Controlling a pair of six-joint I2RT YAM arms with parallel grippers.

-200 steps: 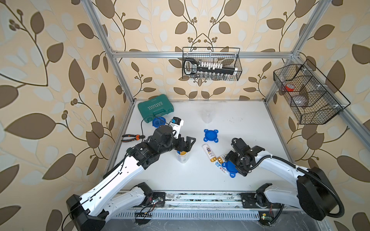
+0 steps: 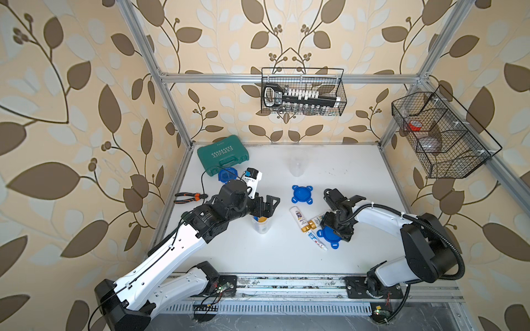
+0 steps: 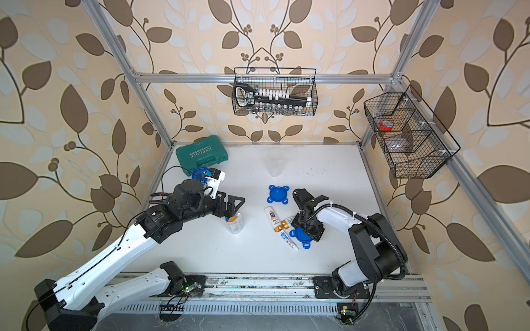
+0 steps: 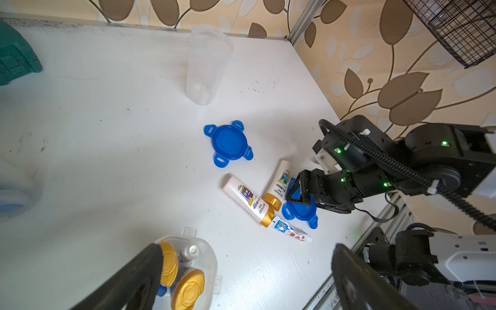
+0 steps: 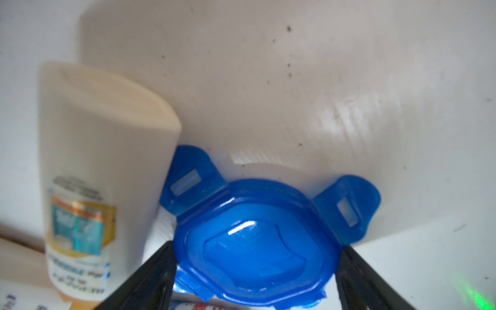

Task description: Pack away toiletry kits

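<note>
My left gripper (image 2: 265,206) stands open above a clear cup (image 4: 205,276) holding several orange-capped items and a white tube. My right gripper is low over a blue lid (image 5: 248,242), fingers at its opposite sides; whether they grip it is unclear. Against that lid lie two white bottles (image 4: 248,199) with gold caps and a toothpaste tube (image 4: 292,230). A second blue lid (image 4: 229,142) lies behind them. An empty clear cup (image 4: 206,67) stands at the back.
A green case (image 2: 223,149) and another blue object (image 2: 228,173) are at the back left, pliers (image 2: 185,198) at the left. Wire baskets (image 2: 303,91) hang on the back and right walls. The back-middle table is mostly clear.
Over the last second my right gripper and arm moved slightly toward the back and left, and the blue lid beneath shifted slightly with them. The left arm is still.
</note>
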